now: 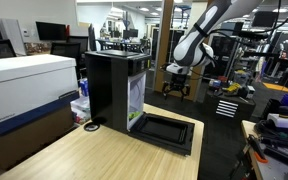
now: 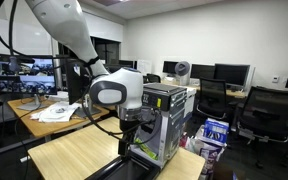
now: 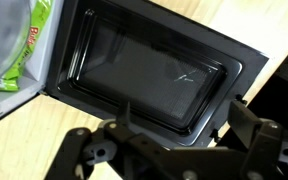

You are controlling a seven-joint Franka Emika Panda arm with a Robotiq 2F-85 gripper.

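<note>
My gripper [image 1: 176,94] is open and hangs in the air above the black door panel, with nothing between its fingers. In the wrist view the gripper points down over the recessed panel [image 3: 149,75], its two dark fingers apart near the bottom edge. A tall dark microwave-like box [image 1: 107,92] stands on the table, its door [image 1: 162,132] folded down flat in front. A green packet [image 3: 26,48] and a clear round dish [image 3: 6,25] show inside the cavity at the wrist view's left edge. In exterior view 2 the arm hides part of the box.
White storage boxes [image 1: 26,90] stand at the left of the wooden table [image 1: 84,155]. A small black ring [image 1: 91,127] lies near the box. The table's front is clear. Office chairs [image 2: 269,110] stand beyond the table.
</note>
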